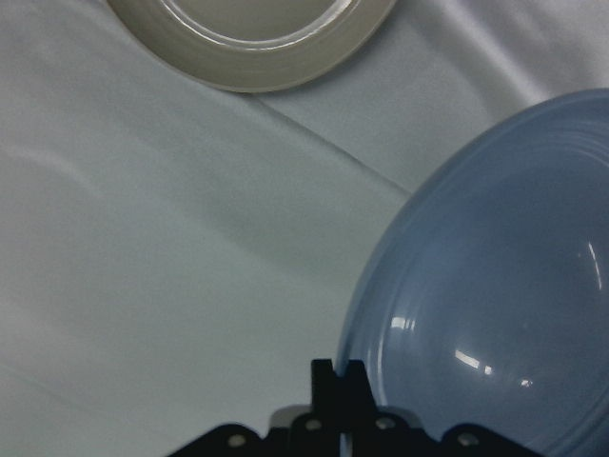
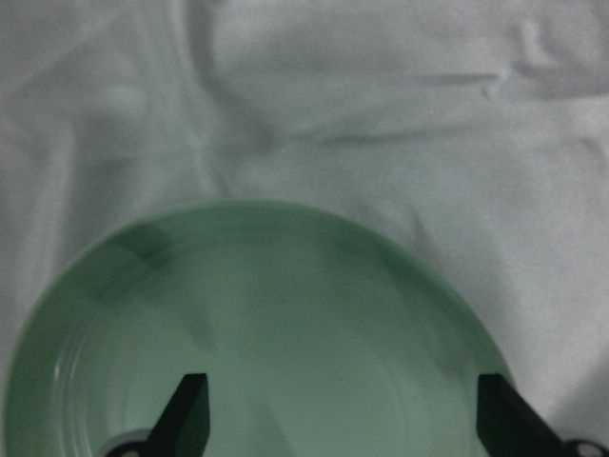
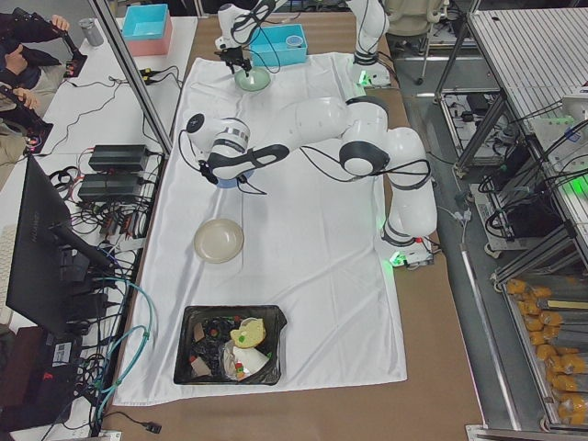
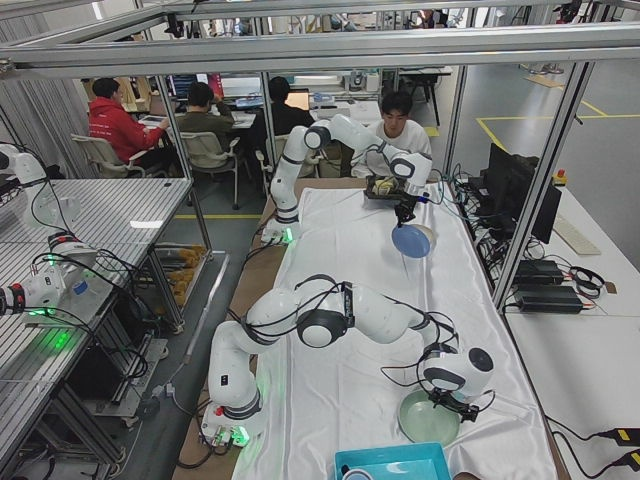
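A blue plate (image 1: 495,276) is clamped at its rim by my left gripper, whose fingers are shut on it. A beige plate (image 3: 219,241) rests on the white cloth, partly seen at the top of the left wrist view (image 1: 247,67). My right gripper is open over a green plate (image 2: 257,305), its fingertips inside or near the plate's edge at the far end of the table.
A black bin (image 3: 197,317) with mixed items stands at one end of the cloth, a blue tray (image 4: 390,460) with a cup at the other. Much of the cloth between is clear.
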